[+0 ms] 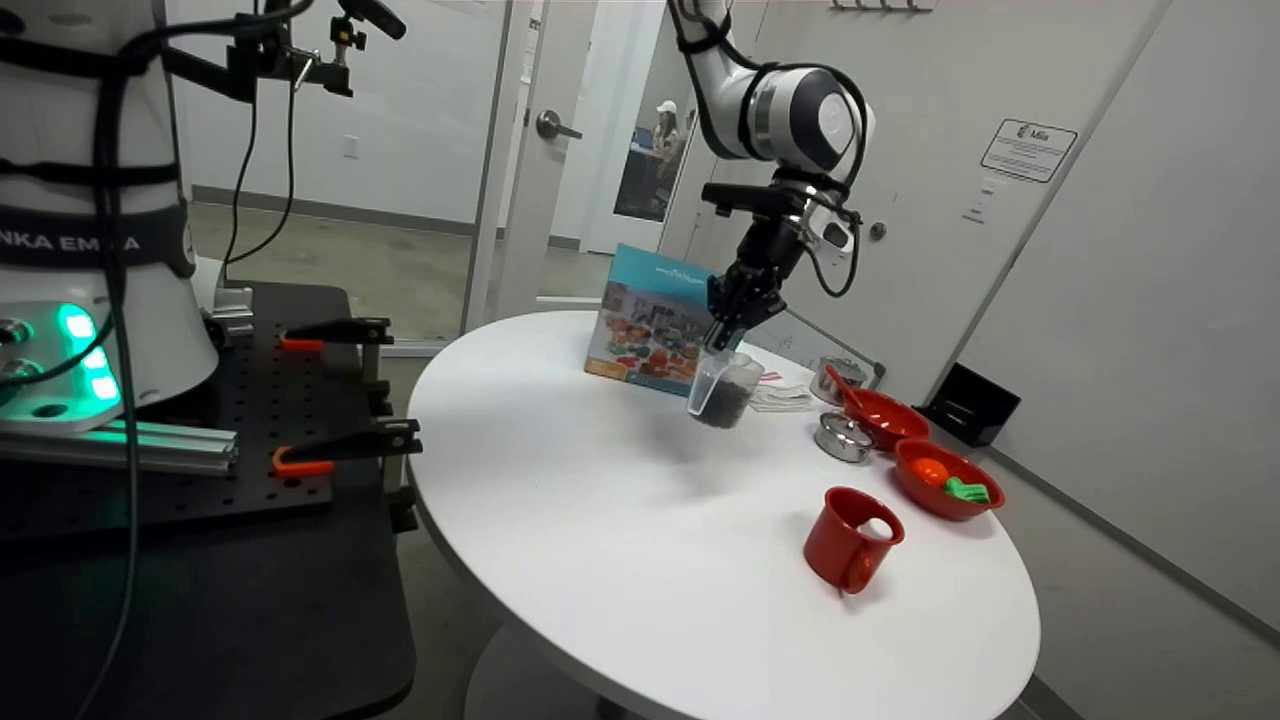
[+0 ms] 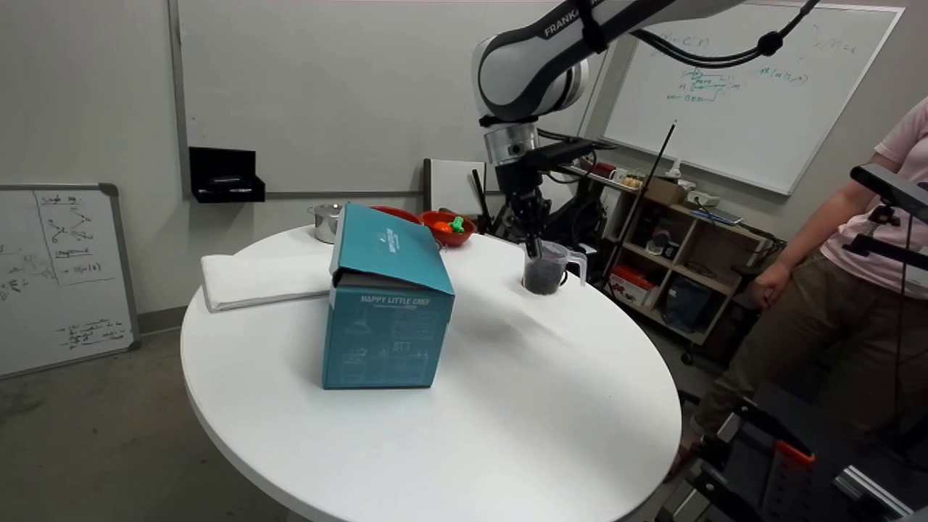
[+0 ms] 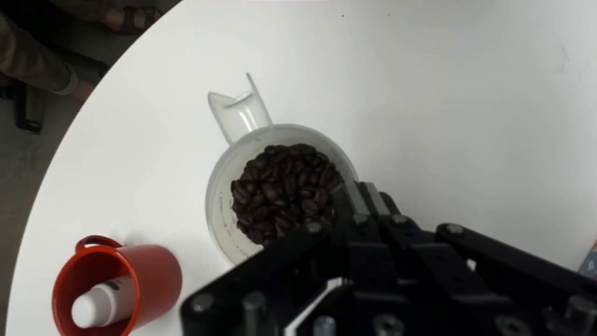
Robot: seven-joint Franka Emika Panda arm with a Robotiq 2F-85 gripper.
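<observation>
A clear measuring cup (image 3: 225, 168) with a handle and dark coffee beans (image 3: 285, 193) inside is held at its rim by my gripper. The fingers are shut on the thin wall, on the side roughly opposite the handle. In exterior view 1 the cup (image 1: 728, 390) hangs slightly tilted above the white table, its shadow lying apart from it. Exterior view 2 shows the same cup (image 2: 545, 271) under the gripper (image 2: 532, 248), handle to the right. The red mug (image 1: 847, 542) stands on the table with a white-capped object (image 3: 100, 305) in it.
A teal box (image 1: 657, 322) stands close behind the cup in exterior view 1. Red bowls (image 1: 942, 494), a lidded metal pot (image 1: 843, 438) and a white cloth (image 2: 265, 280) lie around the far side. The table's (image 1: 600, 516) near and left areas are clear.
</observation>
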